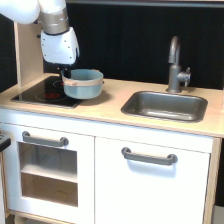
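Observation:
The white robot arm (56,40) reaches down from the upper left, its dark gripper (64,74) at the left rim of a light blue pot (86,86). The pot sits at the right side of the black cooktop (36,93). The fingers are small and partly hidden at the pot, so I cannot tell whether they are shut on it.
A steel sink (164,105) with a tall tap (175,66) fills the right of the wooden counter (120,92). White cabinets (150,180) with grey handles stand below. The counter between pot and sink is clear.

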